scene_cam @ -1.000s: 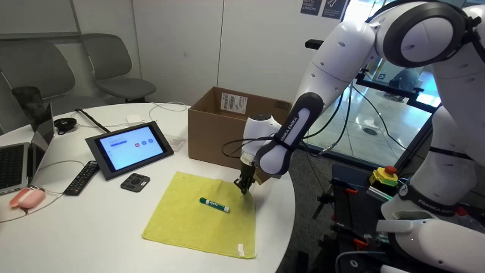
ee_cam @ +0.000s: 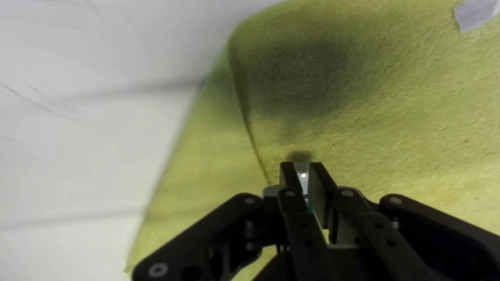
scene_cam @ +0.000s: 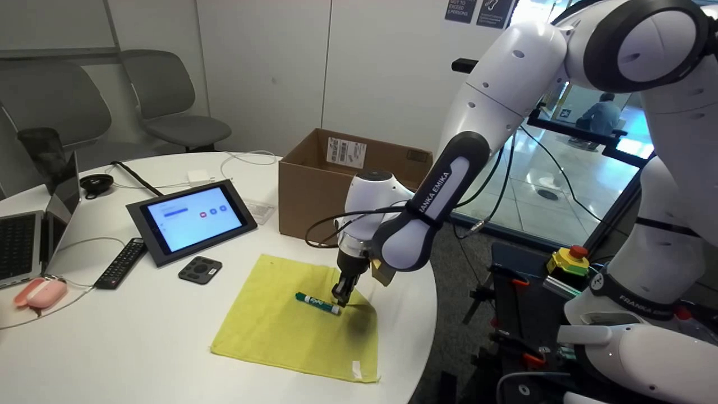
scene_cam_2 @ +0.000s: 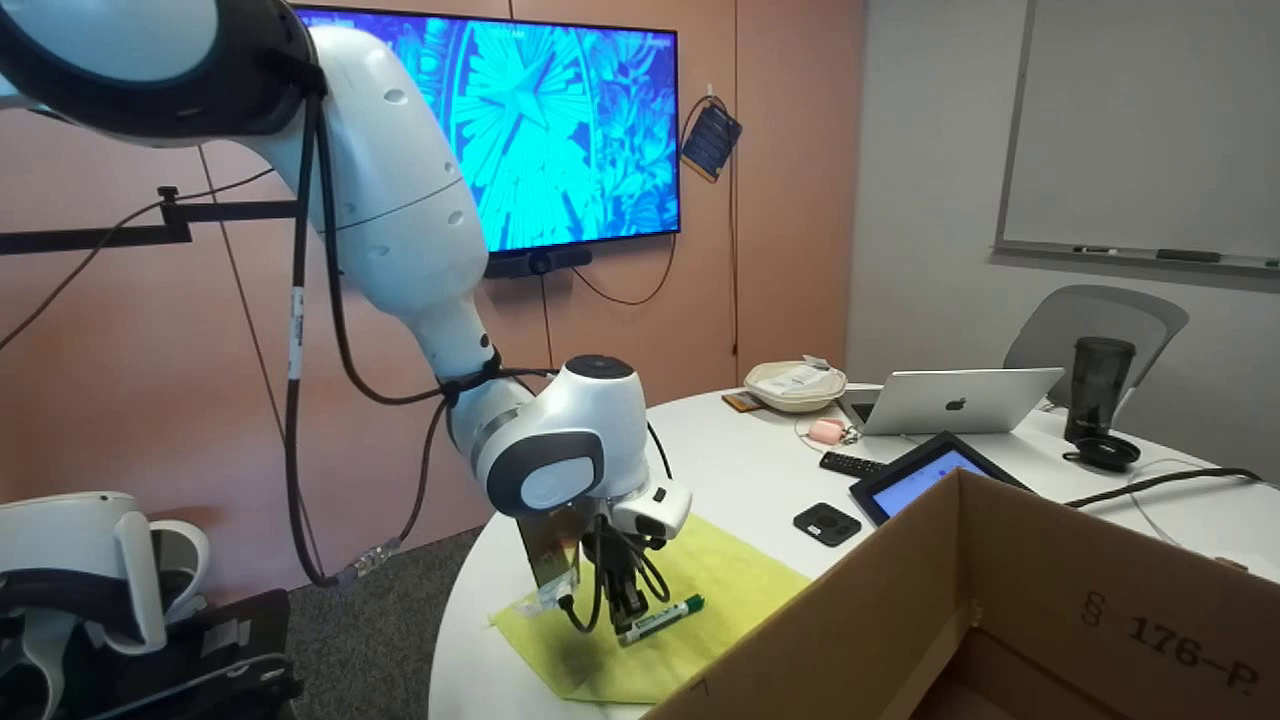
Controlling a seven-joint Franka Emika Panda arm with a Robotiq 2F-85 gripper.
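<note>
A yellow cloth (scene_cam: 282, 323) lies on the white table. Its corner near the arm is folded inward over the rest, and the flap (ee_cam: 201, 159) runs in under the fingers in the wrist view. My gripper (scene_cam: 340, 301) is shut on that corner; the fingers (ee_cam: 288, 187) hide most of the pinched part. On the cloth rests a green and white marker (scene_cam: 316, 303), its end right beside my fingertips. In the wrist view a pale strip shows in the narrow gap, apparently the marker's end below. From the second exterior view the marker (scene_cam_2: 662, 618) sits against the fingertips.
Behind the cloth stands an open cardboard box (scene_cam: 316, 205). A tablet (scene_cam: 195, 219), a remote (scene_cam: 121, 262) and a small black device (scene_cam: 199, 269) are to the left. The table front left of the cloth is clear.
My gripper has moved from the cloth's corner inward and toward the marker, folding that corner over with it. The marker lies where it was.
</note>
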